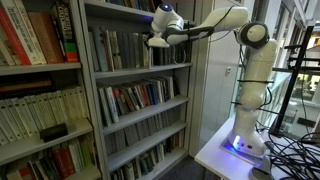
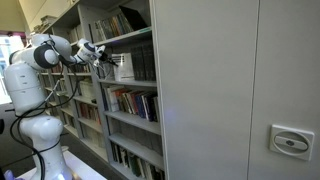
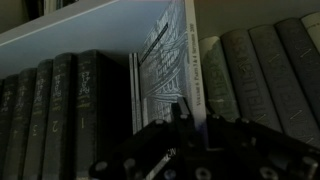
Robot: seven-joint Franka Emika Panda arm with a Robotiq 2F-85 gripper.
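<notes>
A thin book point(image 3: 165, 75) with a grey patterned cover and a pale spine stands out from a shelf row in the wrist view. My gripper is shut on its spine edge, with the dark fingers close against it at the bottom of the view. The book's lower end is hidden behind the gripper. In exterior view 1, the gripper point(image 1: 151, 40) is at the upper shelf of the bookcase, beside a pale item. The second exterior view shows the gripper point(image 2: 103, 60) small, at the same shelf height.
Dark bound volumes point(image 3: 75, 110) stand left of the book, and more old volumes point(image 3: 262, 80) fill the right side. A shelf board point(image 3: 75, 30) runs above them. Lower shelves point(image 1: 140, 117) hold more books. The arm's base stands on a white table point(image 1: 222, 158).
</notes>
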